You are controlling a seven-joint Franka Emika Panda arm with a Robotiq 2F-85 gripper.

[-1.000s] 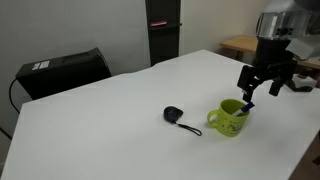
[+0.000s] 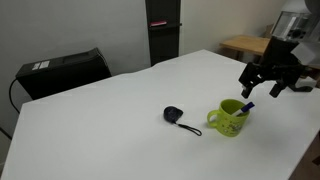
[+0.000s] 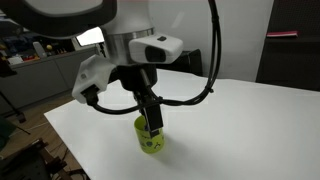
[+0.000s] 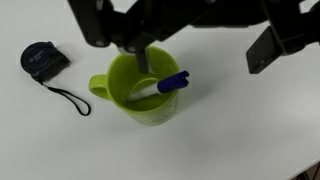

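A lime-green mug (image 2: 228, 122) stands upright on the white table, its handle toward the tape measure. Inside leans a white marker (image 4: 146, 92) with a blue cap (image 4: 173, 82) that sticks out over the rim. My gripper (image 2: 260, 90) is open above the table, close to the mug on its capped-marker side. In the wrist view, the fingers (image 4: 268, 48) are spread wide with nothing between them, and one overlaps the mug's far rim in the picture. From exterior view 2, the gripper hides part of the mug (image 3: 150, 143) and the marker cannot be made out.
A dark tape measure (image 2: 173, 113) with a black wrist strap lies beside the mug's handle. At the table's back left sits a black case (image 2: 62, 74). Most of the white tabletop (image 2: 100, 125) is bare; its right edge runs close to the arm.
The upper part of my gripper has shifted slightly right in exterior view 1, away from the mug. Mug, marker and tape measure have stayed where they were.
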